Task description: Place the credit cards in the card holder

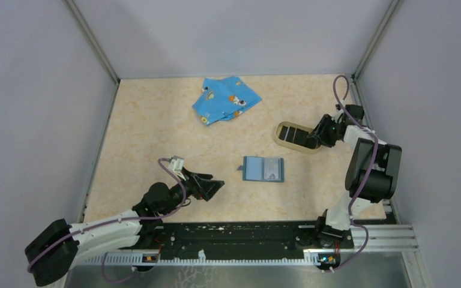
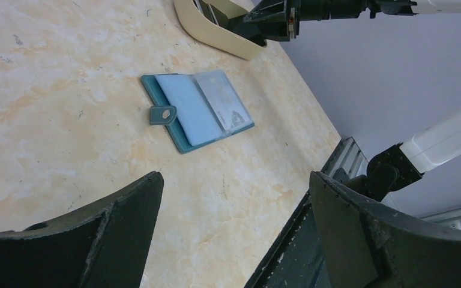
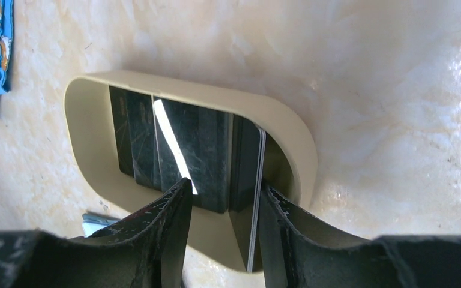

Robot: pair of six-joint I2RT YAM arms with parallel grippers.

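Dark cards stand in a row inside a beige oval tray. Over the tray's right end, my right gripper is open. Its fingers reach down around the endmost card, whose pale edge is close to the right finger; whether they touch I cannot tell. The card holder, teal with pale clear pockets, lies spread open in the middle of the table, its snap tab pointing left. My left gripper hovers open to the left of the holder, with nothing between its fingers.
A crumpled blue patterned cloth lies at the back. Bare table stretches across the left side. The right wall is close behind the right arm.
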